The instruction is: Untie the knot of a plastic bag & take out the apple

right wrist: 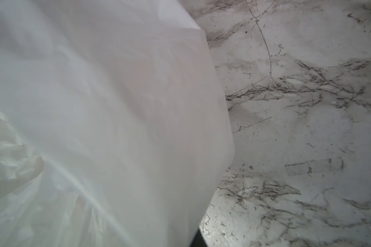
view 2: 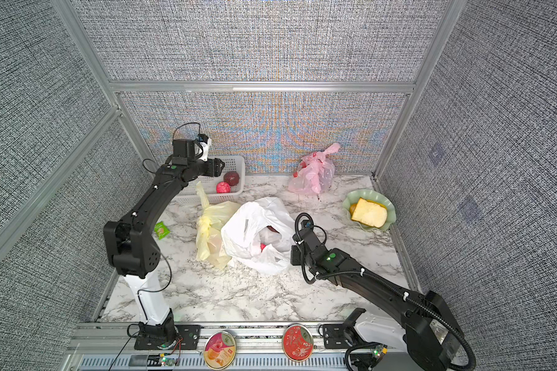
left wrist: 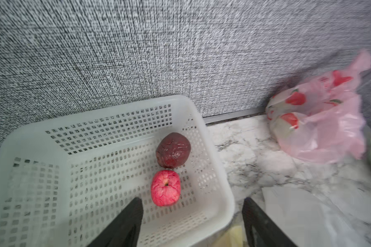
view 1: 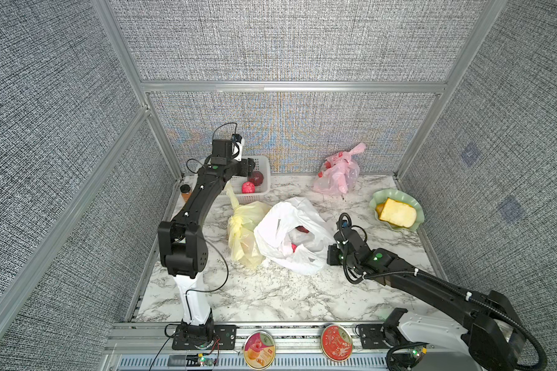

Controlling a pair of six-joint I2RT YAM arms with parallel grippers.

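In the top left view, the white plastic bag (view 1: 277, 230) lies mid-table with its mouth spread. Inside it a bit of a pink-red fruit (view 1: 294, 247) and a dark red one (view 1: 302, 229) show. My right gripper (view 1: 332, 254) is shut at the bag's right edge; film (right wrist: 144, 107) runs down to a dark fingertip (right wrist: 199, 240), which it mostly covers. Over the white basket (left wrist: 212, 164), my left gripper is open, nothing between its fingers. A dark red apple (left wrist: 173, 150) and a pink-red apple (left wrist: 165, 188) rest on the basket floor.
A knotted yellow bag (view 1: 246, 228) sits against the white bag's left side. Far back is a pink bag (view 1: 338, 176); a green bowl (view 1: 417, 213) with bread stands right. The front of the table is clear.
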